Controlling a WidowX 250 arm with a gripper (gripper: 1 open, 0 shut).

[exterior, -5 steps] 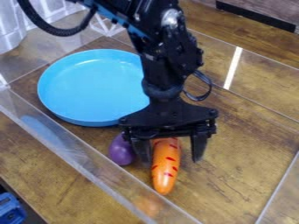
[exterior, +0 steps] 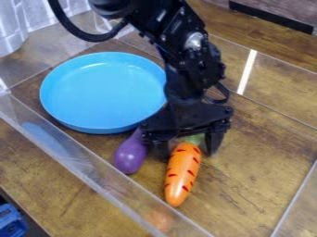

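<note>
An orange toy carrot (exterior: 183, 174) with dark stripes lies on the wooden table, its green top mostly beneath the black gripper (exterior: 183, 139). The gripper is low over that top end; whether its fingers are closed on it cannot be seen clearly. A purple toy eggplant (exterior: 129, 154) lies just left of the carrot, its upper end beside the gripper.
A blue plate (exterior: 87, 93) sits at the upper left. Clear tray walls run along the left and lower edges. Bare table (exterior: 247, 157) is free on the right. A small blue object (exterior: 10, 220) shows at the lower left corner.
The gripper has moved up and slightly right from the carrot's middle toward its top end. The carrot has shifted slightly.
</note>
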